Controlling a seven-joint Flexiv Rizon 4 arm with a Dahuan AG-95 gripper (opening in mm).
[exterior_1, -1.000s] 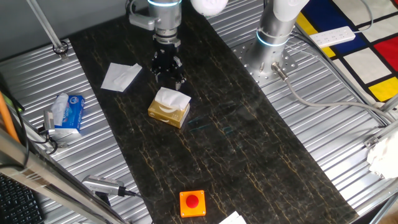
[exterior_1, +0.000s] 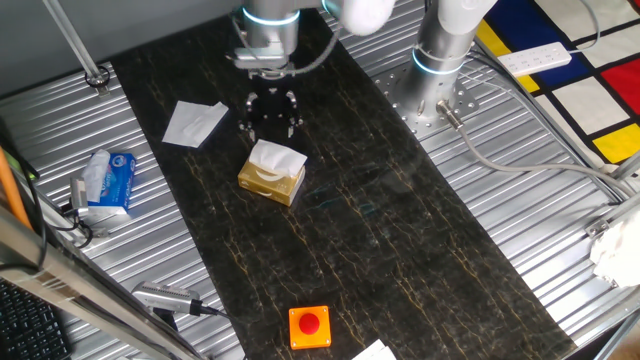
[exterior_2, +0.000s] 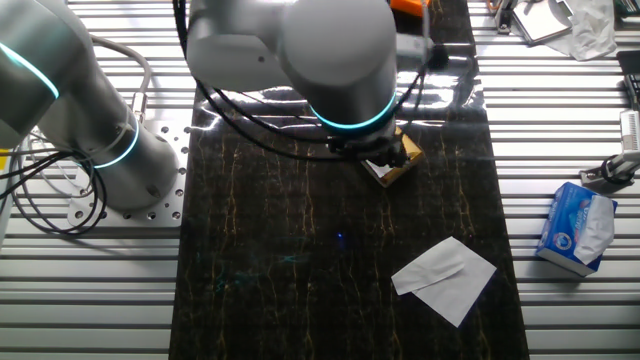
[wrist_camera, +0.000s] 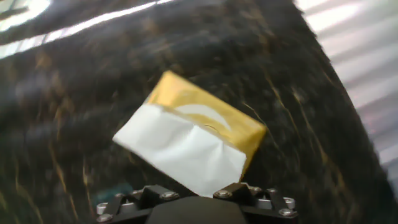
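Observation:
A gold tissue box (exterior_1: 270, 187) rests on the dark marbled tabletop, a white tissue (exterior_1: 277, 157) sticking up from its top. Just behind the box in exterior view 1, my gripper (exterior_1: 272, 131) hangs open, its two fingertips spread apart and nothing between them. The wrist view, somewhat blurred, has the gold box (wrist_camera: 217, 118) and its white tissue (wrist_camera: 183, 149) ahead of the spread fingers. From exterior view 2 the arm covers part of the box (exterior_2: 403, 165), and the fingers there are hard to make out.
A loose white tissue sheet (exterior_1: 194, 124) lies flat left of the gripper. Near the front stands an orange block with a red button (exterior_1: 310, 324). A blue tissue box (exterior_1: 118, 183) sits off the dark top at left. The tabletop right of the gold box is clear.
My gripper has turned, and its fingers now show spread wide side by side instead of partly overlapping. The arm above has shifted slightly right. Box and tissues have stayed in place.

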